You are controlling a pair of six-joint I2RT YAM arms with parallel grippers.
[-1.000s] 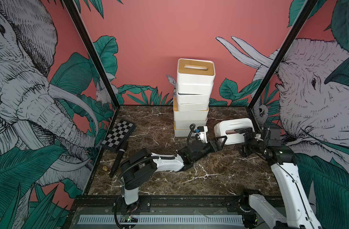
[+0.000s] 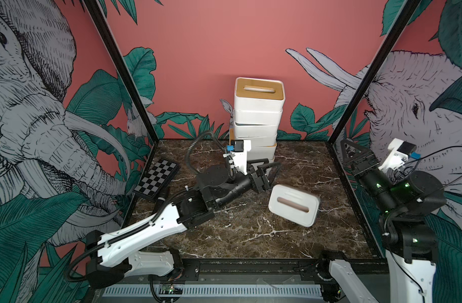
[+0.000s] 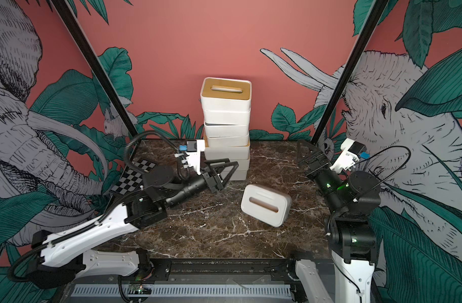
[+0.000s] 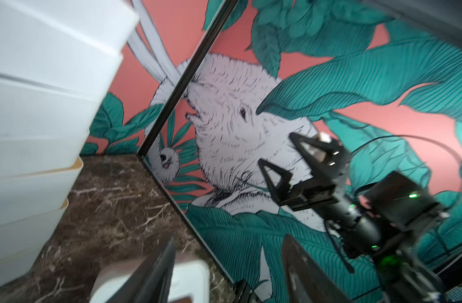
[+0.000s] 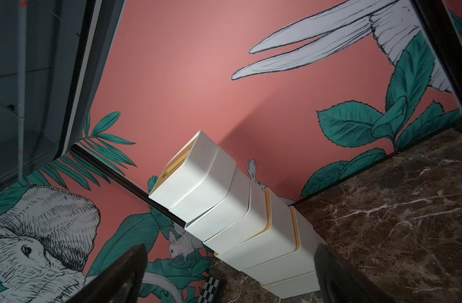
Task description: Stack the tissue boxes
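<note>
White tissue boxes form a tall stack point(image 2: 257, 118) at the back, topped by a box with a wooden lid point(image 2: 248, 95). Apart from it, a loose white box point(image 2: 294, 204) with a pale slotted face up is over the marble table point(image 3: 190, 222), front right of the stack. Close to the stack's lower front, my left gripper point(image 3: 221, 174) has its fingers point(image 4: 157, 272) spread with nothing visible between them; the box shows partly behind one finger. My right gripper is open and empty at the right wall, the stack ahead of it.
On the left lies a checkered board point(image 2: 158, 177). Dark frame edges bound the table, with patterned walls at both sides. Bare marble extends in front of the loose box and right of the stack.
The loose box, earlier between both grippers, has moved toward the front and turned, apart from both. My left gripper has drawn back left; the right has drawn away up and right.
</note>
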